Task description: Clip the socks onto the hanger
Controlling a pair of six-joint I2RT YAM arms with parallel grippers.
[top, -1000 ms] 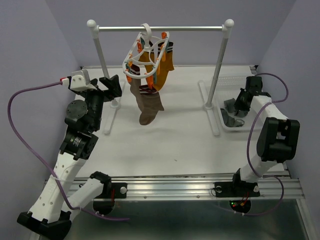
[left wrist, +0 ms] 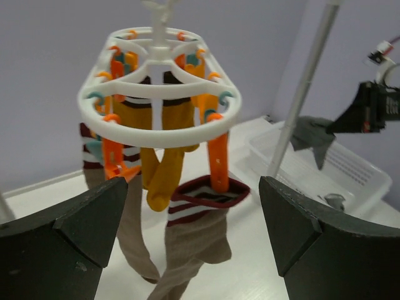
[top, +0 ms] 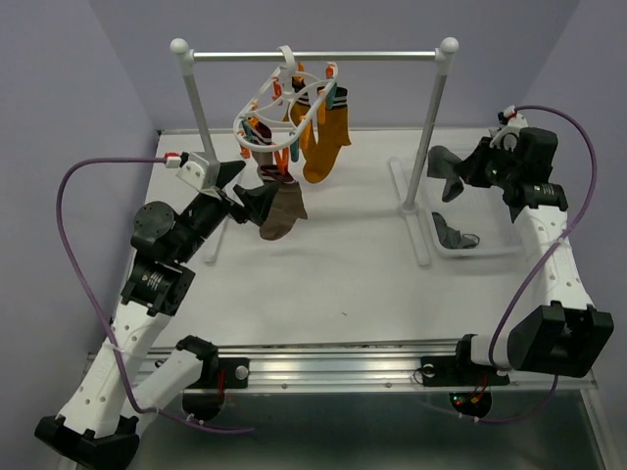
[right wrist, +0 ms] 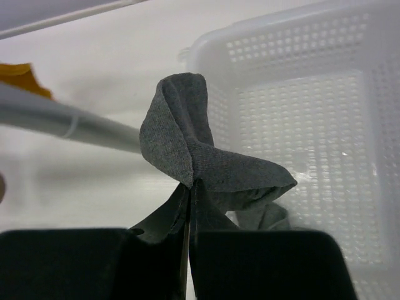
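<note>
A white clip hanger (top: pixel 286 145) hangs from the rail, brown socks (left wrist: pixel 197 244) and mustard socks (top: pixel 330 132) clipped to it. My left gripper (top: pixel 247 191) stands open just in front of the hanger, nothing between its fingers. My right gripper is shut on a grey sock (right wrist: pixel 178 131), holding it up over the white basket (right wrist: pixel 300 25) at the right. Another grey sock (top: pixel 453 235) lies in the basket.
The rack's upright post (top: pixel 423 147) stands between the hanger and the basket, with its foot on the white table (top: pixel 343 274). The table's front middle is clear.
My right arm has lifted a grey sock up from the basket. The left gripper has moved rightward toward the hanger.
</note>
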